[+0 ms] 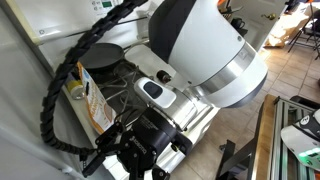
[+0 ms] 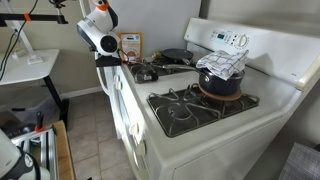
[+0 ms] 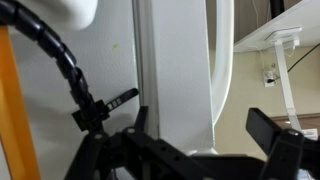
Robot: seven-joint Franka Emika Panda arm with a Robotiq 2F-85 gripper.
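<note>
In the wrist view my gripper is open, its dark fingers standing wide apart with a white vertical panel [image 3: 180, 60] visible behind the gap. Whether a finger touches that panel cannot be told. From exterior view 1, the gripper [image 1: 145, 150] hangs low beside the stove's left end. An orange and white flat packet or board [image 1: 97, 103] stands between the arm and the stove; its orange edge [image 3: 14, 110] shows at the left of the wrist view. The arm [image 2: 102, 42] is at the far left of exterior view 2.
The white stove [image 2: 200, 150] carries a dark pot [image 2: 220, 83] with a cloth [image 2: 222, 63] on top. A black pan [image 1: 105, 54] is at its back. A black cable [image 3: 70, 70] loops beside my gripper. Tiled floor [image 2: 95, 150] lies clear in front.
</note>
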